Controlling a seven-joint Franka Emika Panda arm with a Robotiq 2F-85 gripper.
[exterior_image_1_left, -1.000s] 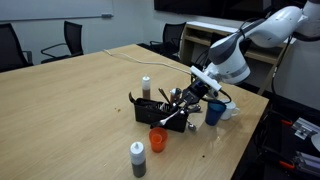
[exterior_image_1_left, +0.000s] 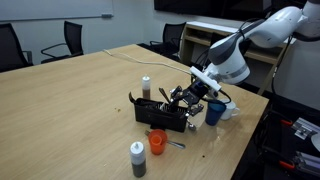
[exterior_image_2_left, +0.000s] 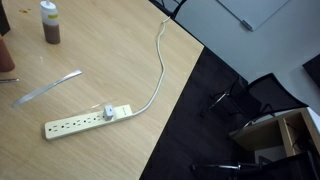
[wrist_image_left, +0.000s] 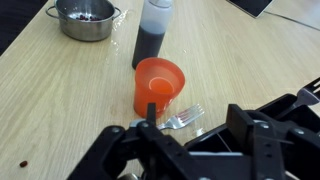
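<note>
My gripper (exterior_image_1_left: 178, 98) is above the black bin (exterior_image_1_left: 150, 117) and open, with nothing between its fingertips. In the wrist view its two dark fingers (wrist_image_left: 149, 120) stand well apart. A silver fork (wrist_image_left: 184, 117) lies on the table past the fingers, beside the orange cup (wrist_image_left: 158, 88), its handle end partly hidden. Exterior view 1 shows that cup in front of the bin. Dark utensils stick up out of the bin, and what else is inside is hard to make out.
A bottle of dark liquid (wrist_image_left: 152, 30) stands behind the cup, and a metal pot (wrist_image_left: 84, 20) is at upper left. The blue cup (exterior_image_1_left: 214, 112) is right of the bin. A power strip (exterior_image_2_left: 88, 122) lies near a table edge. The table's left side is clear.
One second ago the fork hung slanting below my gripper, in front of the bin. It now lies on the table beside the orange cup, apart from the gripper.
</note>
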